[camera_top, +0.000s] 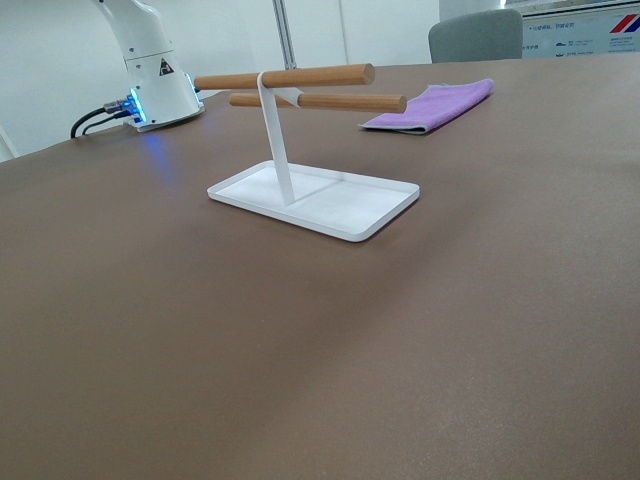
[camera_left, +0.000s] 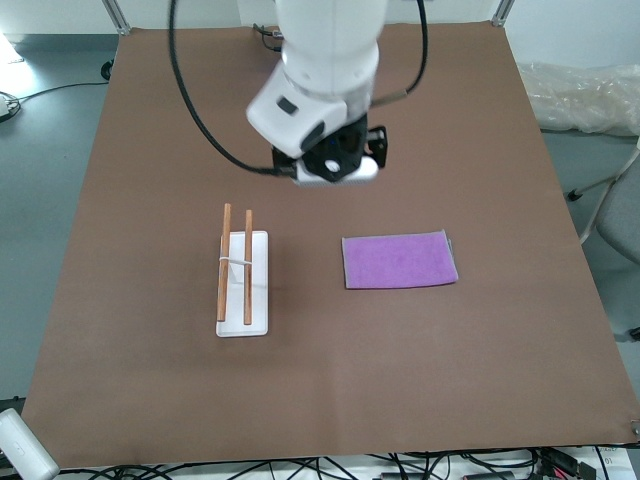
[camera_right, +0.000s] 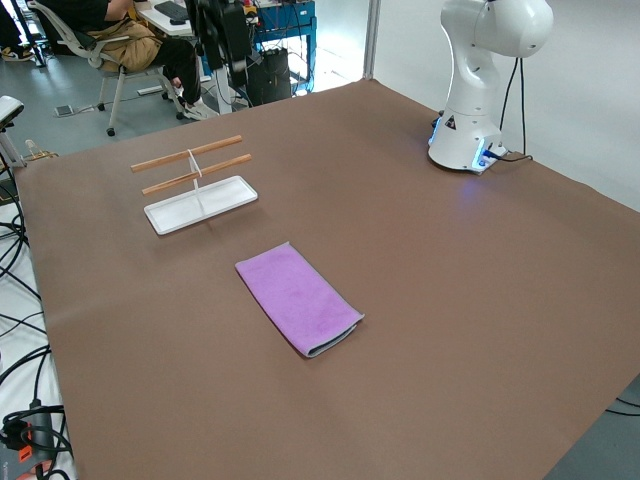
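A white rack with two wooden bars stands on its tray (camera_left: 256, 300), left of centre in the left view and close up in the top view (camera_top: 350, 210). A folded purple towel (camera_left: 399, 260) lies flat to its right, also in the right view (camera_right: 298, 296). My gripper (camera_left: 343, 163) hangs above the table behind both, touching neither; whether it is open or shut is unclear from this angle. In the right view only a dark part of it shows at the top edge.
The brown table (camera_left: 420, 370) is otherwise clear. Cables run beyond its front edge, and a chair (camera_left: 625, 210) stands off its right side.
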